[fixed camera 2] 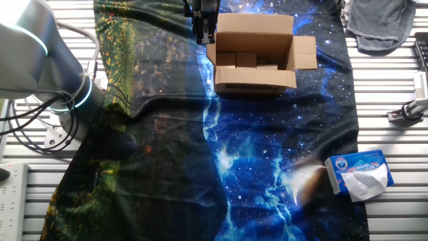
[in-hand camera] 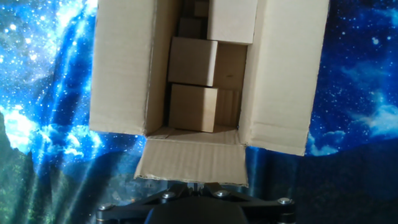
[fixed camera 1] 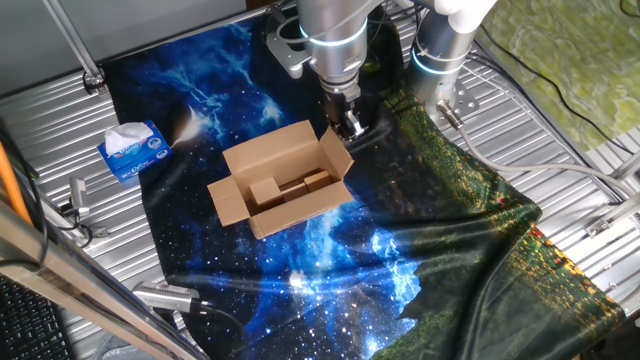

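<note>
An open cardboard box (fixed camera 1: 290,212) stands on the dark cloth, its flaps folded outward. Inside it lie several plain brown blocks (in-hand camera: 193,61), some side by side along one wall and a paler one (in-hand camera: 231,18) against the other. My gripper (fixed camera 1: 354,128) hangs just outside the box's short end, beside the flap there. In the wrist view my gripper appears shut, its fingers together at the bottom edge and nothing visible between them. Exterior view 2 has the gripper (fixed camera 2: 203,40) at the box's left end, pointing down.
A blue tissue box (fixed camera 1: 135,155) sits at the cloth's edge, well away from the cardboard box. The cloth (fixed camera 2: 167,154) is wrinkled, with wide free room on it. A grey towel (fixed camera 2: 381,23) and a power strip (fixed camera 2: 12,201) lie at the sides.
</note>
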